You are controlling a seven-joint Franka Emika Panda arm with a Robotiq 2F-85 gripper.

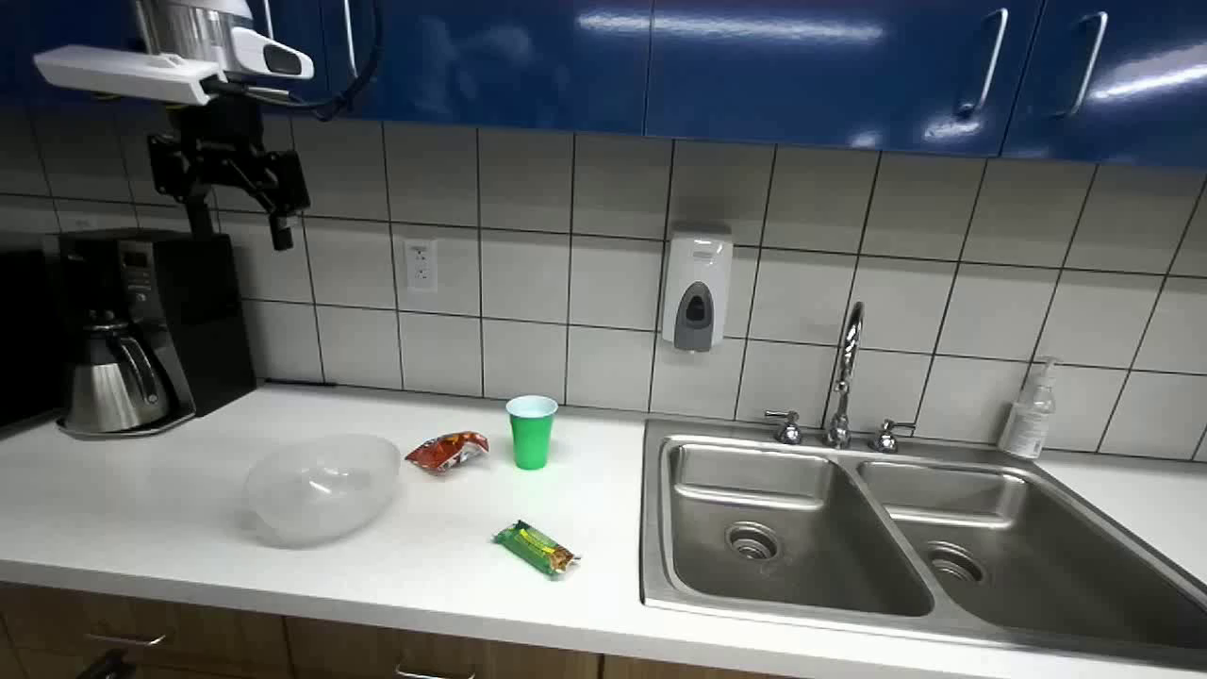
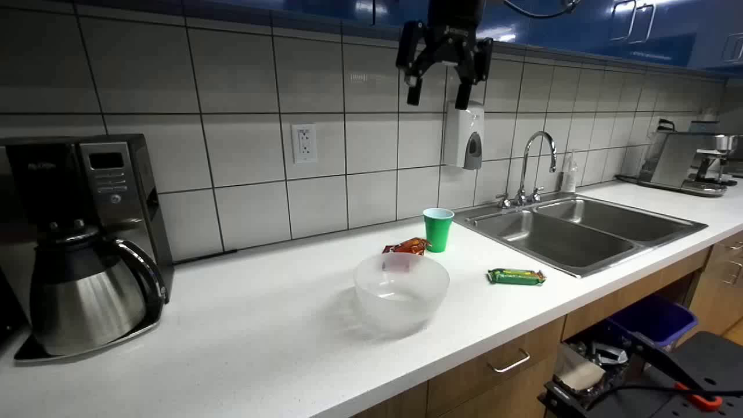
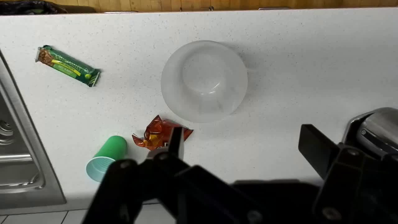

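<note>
High above the counter, my gripper is open, its fingers wide apart with nothing between them. In the wrist view a translucent bowl rests on the counter, and it looks empty. A crumpled red wrapper lies close to the bowl, partly hidden by one of my fingers. The green cup stands upright beside the wrapper, towards the sink. Nearer the counter's front edge lies a green snack bar, between the bowl and the sink.
A double steel sink adjoins the snack bar's side of the counter. The coffee maker stands at the opposite end. Blue cabinets hang overhead, and a soap dispenser is on the tiled wall. Bare counter lies between the bowl and the coffee maker.
</note>
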